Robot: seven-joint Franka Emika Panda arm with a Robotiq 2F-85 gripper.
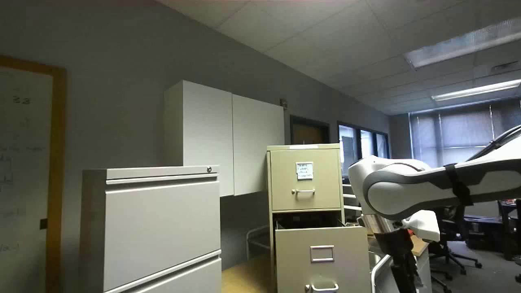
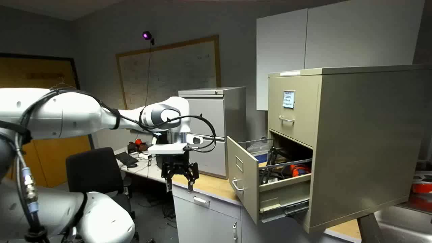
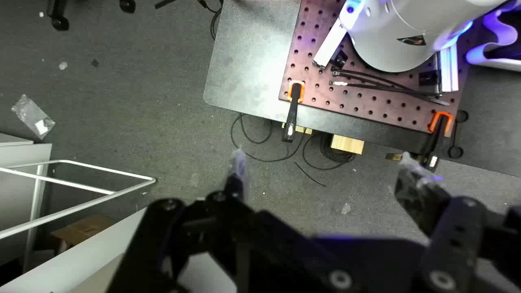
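My gripper is open in the wrist view, its fingers wide apart with only floor showing between them. In exterior view 2 the gripper (image 2: 179, 188) points down, to the left of the pulled-out drawer and apart from it. The tan filing cabinet (image 2: 364, 133) has its top drawer (image 2: 300, 111) closed, with a paper label on its front. Below that, the open drawer (image 2: 245, 176) stands well out and holds dark gear and an orange-red item (image 2: 299, 170). Exterior view 1 shows this drawer's front (image 1: 322, 261) and handle (image 1: 322, 288), with its contents hidden.
A grey cabinet (image 2: 202, 111) stands behind on the wooden counter (image 2: 220, 186). White wall cupboards (image 2: 281, 60) hang above. The wrist view shows the robot's base plate (image 3: 239, 73) with clamps, and a white rail (image 3: 97, 171) at left. Open floor lies beneath the gripper.
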